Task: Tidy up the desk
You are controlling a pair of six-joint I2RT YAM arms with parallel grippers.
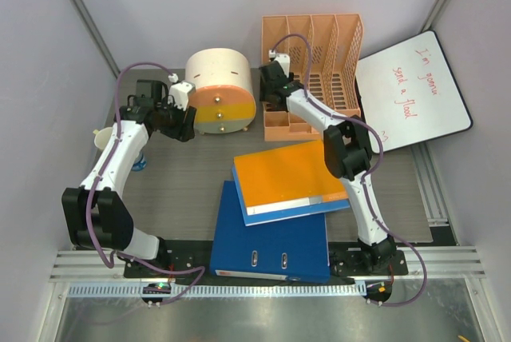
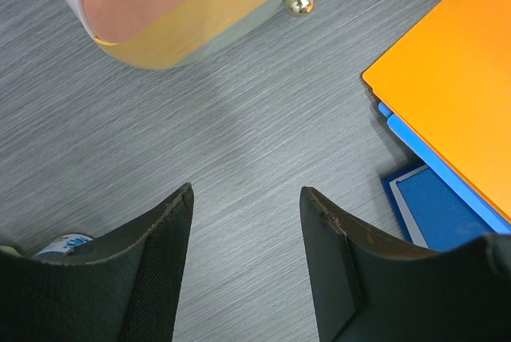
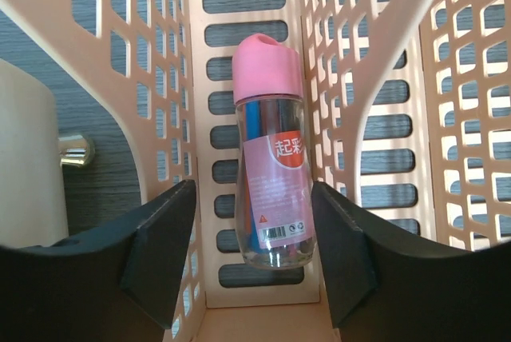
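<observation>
A clear bottle with a pink cap (image 3: 271,174) lies in the leftmost compartment of the peach file rack (image 1: 343,46). Over that compartment, my right gripper is open, its fingertips near either side of the bottle's lower half; no grip on it shows. Away to the left, my left gripper stands open above bare desk, nothing between its fingers. In front of the rack an orange folder (image 1: 287,174) with blue beneath it lies partly over a big blue binder (image 1: 267,234).
A rounded cabinet with drawers (image 1: 219,78) stands between the left arm and the rack. At the right leans a whiteboard (image 1: 415,90) with red writing. A cup (image 1: 102,137) sits at the left edge. The desk centre-left is clear.
</observation>
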